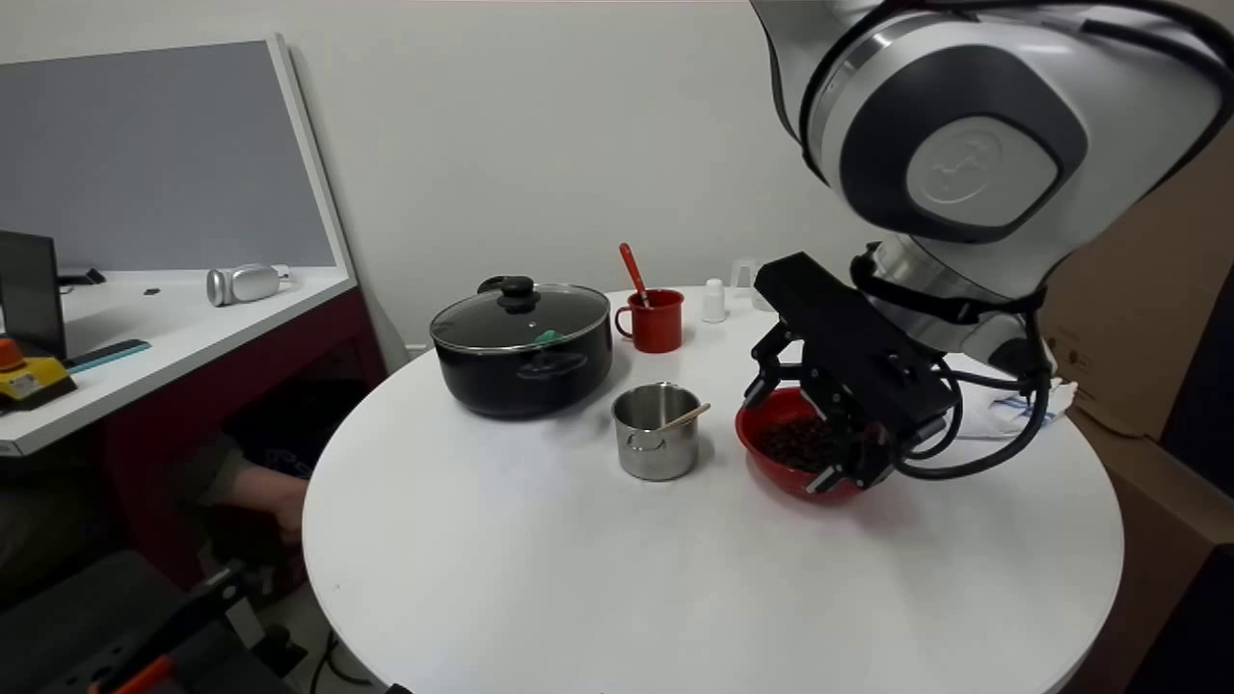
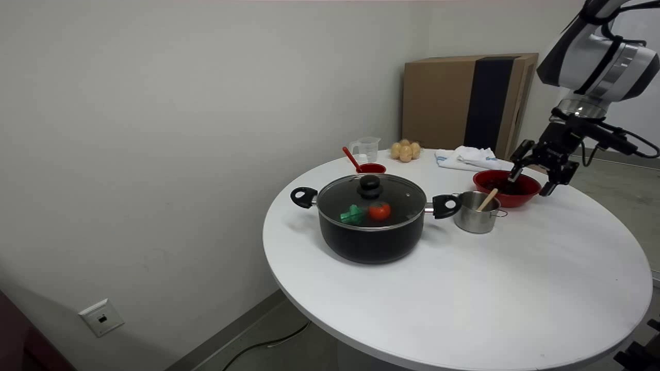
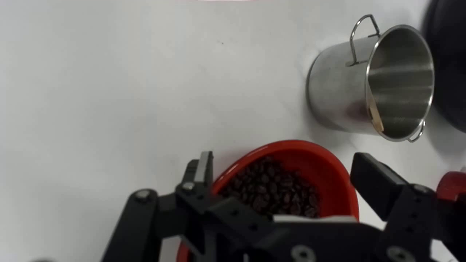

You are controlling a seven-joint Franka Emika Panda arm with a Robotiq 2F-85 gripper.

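Observation:
A red bowl [image 1: 758, 428] of dark brown beans [image 3: 273, 187] stands on the right part of the white table. Directly over it is my gripper [image 1: 790, 440], its fingers wide apart and empty. In the wrist view, one finger [image 3: 203, 168] appears by the bowl's left rim and the other finger [image 3: 373, 183] by its right rim; whether either touches is unclear. The gripper's body hides the near part of the bowl. Beside the bowl is a small steel pot [image 2: 473, 219] with a wooden stick [image 2: 487, 199] leaning in it.
A lidded black pot [image 2: 371, 244] stands beyond the steel pot. A red mug [image 1: 657, 324] with a red-handled utensil, a white shaker [image 1: 713, 303], a measuring cup [image 2: 366, 148], several round yellowish items [image 2: 405, 151] and a folded towel [image 2: 467, 158] line the back. The front table is clear.

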